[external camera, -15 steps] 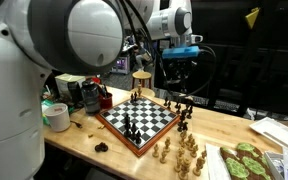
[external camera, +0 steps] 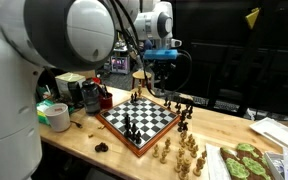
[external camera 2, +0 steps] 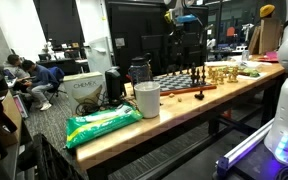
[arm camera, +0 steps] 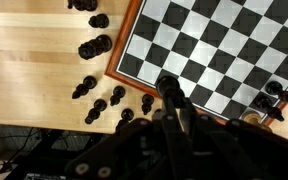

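In the wrist view my gripper is shut on a dark chess piece [arm camera: 166, 82], whose rounded top shows at the fingertips; which piece it is I cannot tell. Under it, without visible contact, lies the checkered chessboard [arm camera: 197, 70] with its brown border. Dark chess pieces [arm camera: 274, 89] stand on the board at the right. More dark pieces [arm camera: 95, 46] are on the wooden table left of the board. From the side, the board [external camera: 144, 118] is in the middle of the table, and the gripper is hard to make out against the dark background.
Light-coloured pieces [external camera: 183, 158] stand on the table near the board's right side. To the right of them are a green patterned sheet [external camera: 246, 163] and a white tray [external camera: 278, 133]. A white mug [external camera: 58, 117] sits at the left. A person [external camera: 162, 28] is behind the table.
The arm has shifted left in exterior view 1, baring more of the background. The robot's wrist above the table has moved left too. The board and the pieces on the table look unchanged.
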